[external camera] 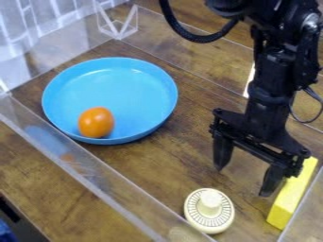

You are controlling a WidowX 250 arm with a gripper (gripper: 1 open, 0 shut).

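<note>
The black gripper (245, 164) hangs low over the wooden table at the right, its two fingers spread apart and open, with nothing visible between them. Its right finger is just left of a yellow block (292, 201). A white round ridged object with a knob (210, 210) lies below the gripper at the bottom. To the left, an orange ball (96, 122) rests in a blue bowl (135, 79).
Clear walls (87, 182) border the work area along the lower left and at the right edge. The wooden table between the bowl and the gripper is bare. A black cable loops at the top.
</note>
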